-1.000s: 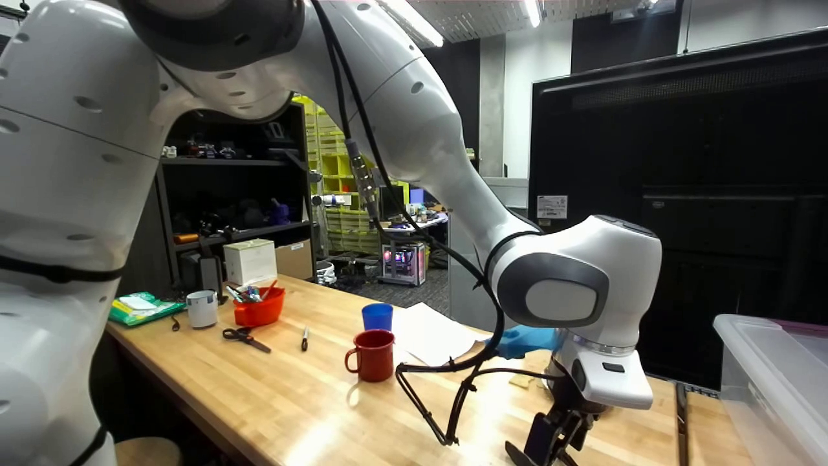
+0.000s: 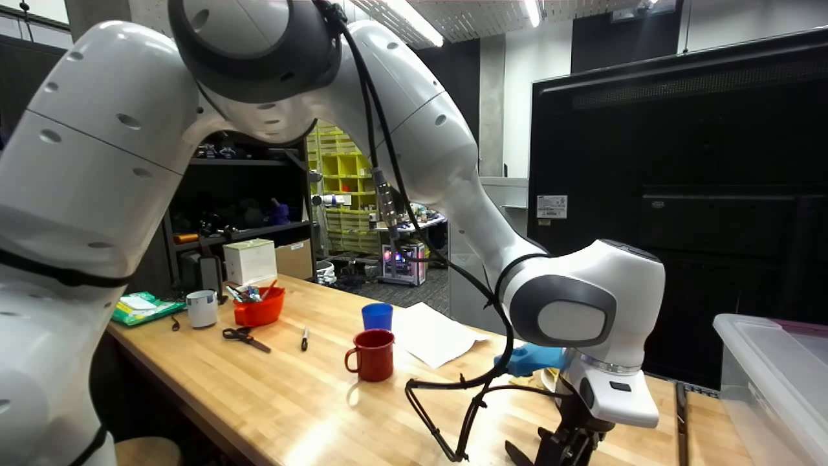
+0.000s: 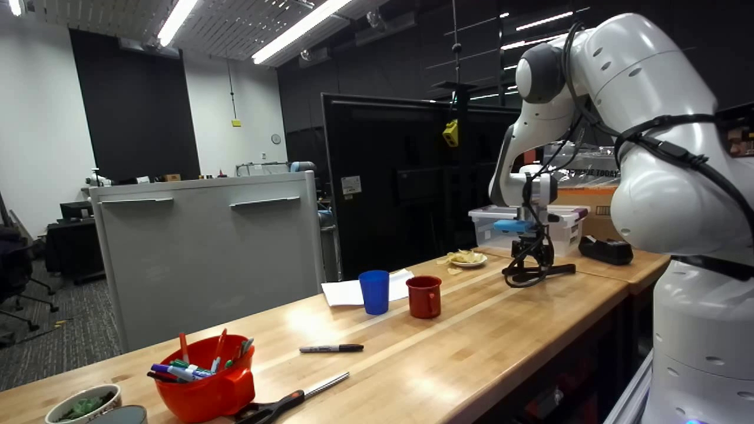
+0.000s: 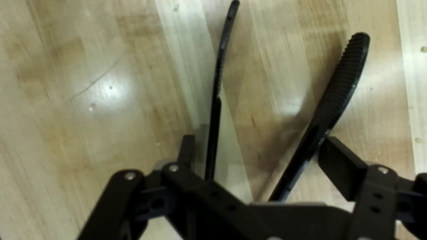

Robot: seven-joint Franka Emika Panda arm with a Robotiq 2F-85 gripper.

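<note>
Black tongs lie on the table, their two arms running up through the wrist view: a thin arm (image 4: 215,128) at left and a ridged, broader-tipped arm (image 4: 340,86) at right. My gripper stands part open around both arms. Its right finger (image 4: 344,170) appears to touch the ridged arm, while a gap separates the left finger (image 4: 186,152) from the thin arm. The gripper's own body hides the tongs' lower part. In exterior view 2 the gripper (image 3: 531,262) is down at table height, with a dark tongs end (image 3: 564,269) jutting out to its right.
A plate of chips (image 3: 468,260) sits behind the gripper. Further along the table are a red mug (image 3: 425,297), a blue cup (image 3: 374,292), white paper (image 3: 343,292), a marker (image 3: 332,348), scissors (image 3: 286,404) and a red pen container (image 3: 212,396). A clear bin (image 2: 776,380) stands beyond.
In exterior view 1 my arm and gripper have come down and shifted slightly right. The cups, paper and other table items stay in place.
</note>
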